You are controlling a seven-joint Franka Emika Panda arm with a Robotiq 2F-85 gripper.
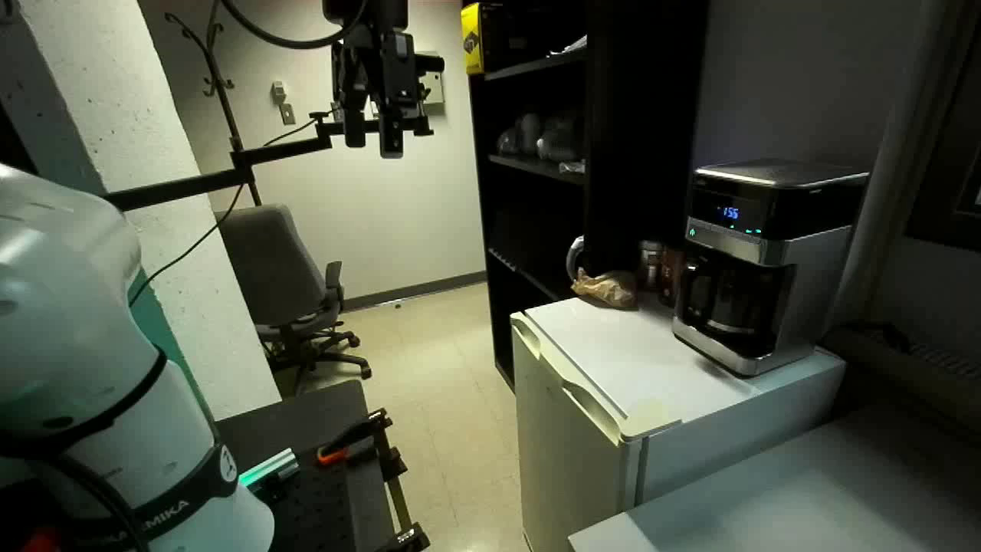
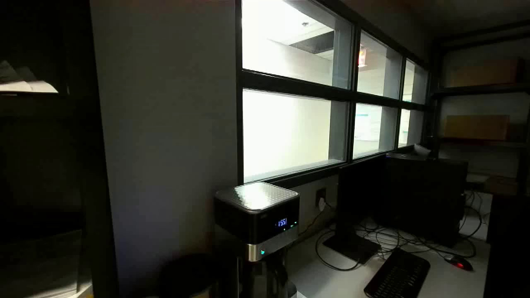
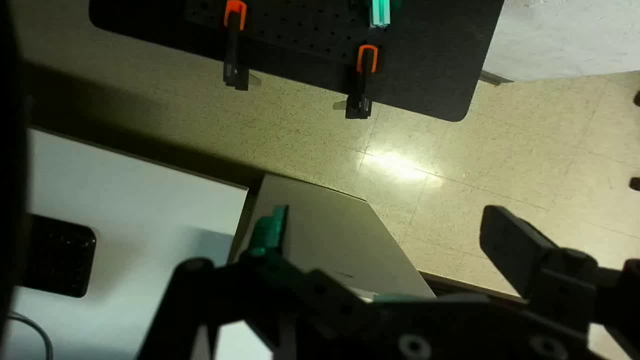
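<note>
High in exterior view 1 hangs my black gripper (image 1: 375, 142), pointing down with its fingers apart and nothing between them. In the wrist view the gripper spans wide, one finger at each side, with floor and the cabinet below the gap. Well below and to the right of it in exterior view 1, a coffee maker (image 1: 772, 262) stands upright on a small white fridge (image 1: 607, 349). Its display is lit blue. The glass carafe (image 1: 731, 299) sits inside it. Exterior view 2 shows the coffee maker's (image 2: 258, 218) top and front, but not my gripper.
A crumpled brown bag (image 1: 607, 288) lies at the fridge's back edge, by a dark shelf unit (image 1: 644, 119). Orange-tipped clamps (image 3: 358, 81) hold onto the black robot table (image 3: 420, 72). A white desk (image 2: 343, 283) carries a keyboard (image 2: 397, 275) and cables. Air around the gripper looks clear.
</note>
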